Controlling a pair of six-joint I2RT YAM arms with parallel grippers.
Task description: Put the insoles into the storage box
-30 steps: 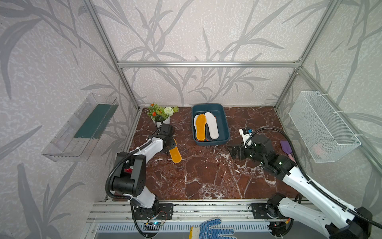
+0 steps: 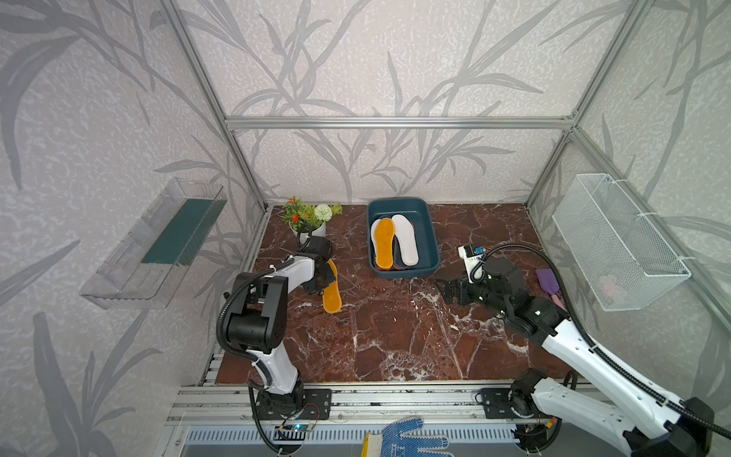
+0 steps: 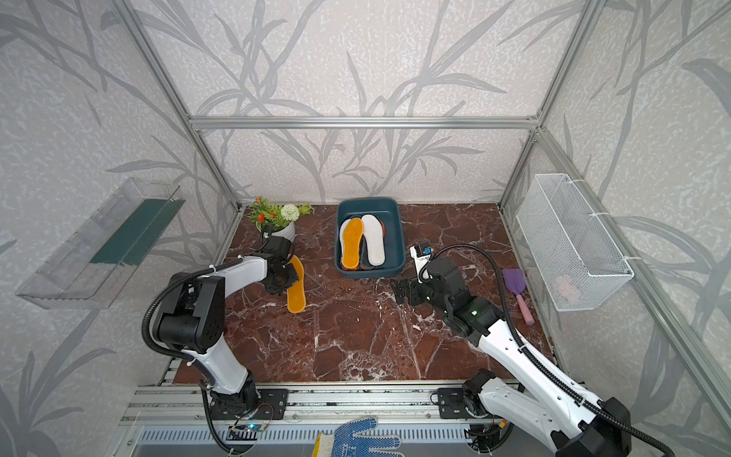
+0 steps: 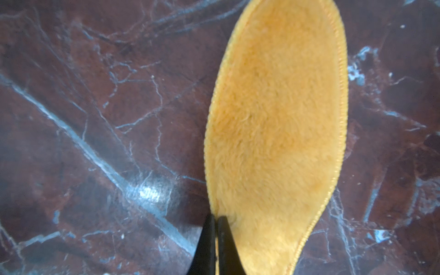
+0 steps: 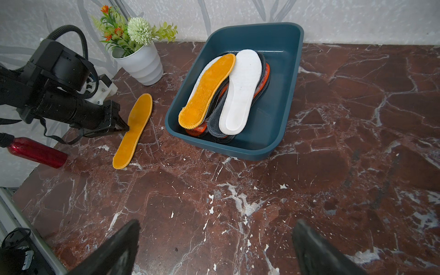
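Observation:
A yellow insole (image 2: 331, 300) (image 3: 297, 301) (image 4: 275, 114) (image 5: 139, 114) lies on the marble table at the left. My left gripper is at its edge, fingertips closed together; whether they pinch the thin rim is unclear. The teal storage box (image 2: 426, 236) (image 5: 281, 110) holds several insoles: a yellow one (image 5: 206, 91), white ones (image 5: 239, 87) and dark, red-edged ones beneath. My right gripper (image 2: 449, 291) hangs open and empty over the table, right of the box's front.
A potted plant (image 5: 142, 66) stands behind the left gripper, a red bottle (image 5: 39, 151) at the left. A purple spatula (image 3: 514, 282) lies at the right edge. The table's front middle is clear.
The yellow insole's near end has swung slightly left, and my left arm has shifted at the left of the table. The right arm and the box are unchanged.

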